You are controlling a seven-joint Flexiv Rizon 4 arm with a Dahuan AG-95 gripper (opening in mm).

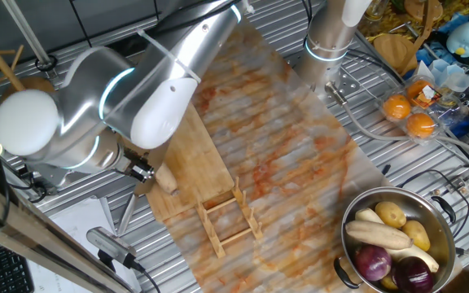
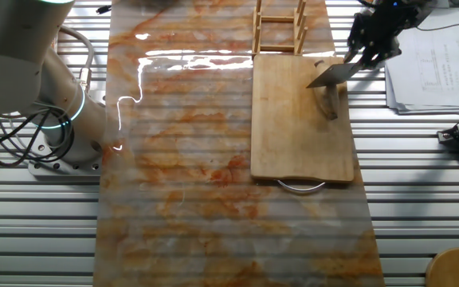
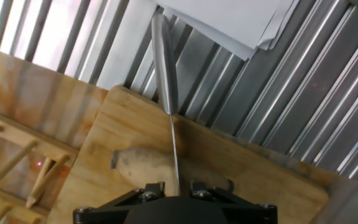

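Observation:
A knife is held in my gripper, which is shut on its blade close to the vegetable. The grey knife handle (image 3: 164, 65) sticks out past the board's edge in the wrist view, and the blade looks nearly edge-on. In exterior view 2 the blade (image 2: 333, 75) slants over a long pale vegetable (image 2: 326, 97) lying on the wooden cutting board (image 2: 289, 127). From the wrist view, the blade crosses above the vegetable (image 3: 143, 165) near its middle; whether they touch I cannot tell. My gripper's fingers hide part of the vegetable's lower side.
A slatted wooden rack (image 1: 230, 224) adjoins the board's end. A steel pot (image 1: 355, 264) of vegetables stands at the front right. Papers (image 2: 429, 68) lie on the metal slats beside the board. The marbled mat's (image 2: 190, 183) middle is clear.

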